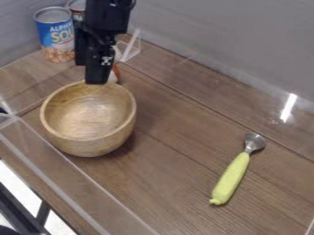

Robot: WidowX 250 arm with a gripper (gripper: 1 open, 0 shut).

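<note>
My black gripper [95,70] hangs above the back rim of a wooden bowl [88,117], its fingers open with nothing visible between them. The bowl looks empty and stands at the front left of the wooden table. Just behind the gripper, a small white and orange object [114,71] is partly hidden.
Two cans, one labelled ALPHA [55,35], stand at the back left against the wall. A spoon with a pale green handle [229,177] lies at the right. The middle of the table [178,119] is clear, and a grey wall runs along the back.
</note>
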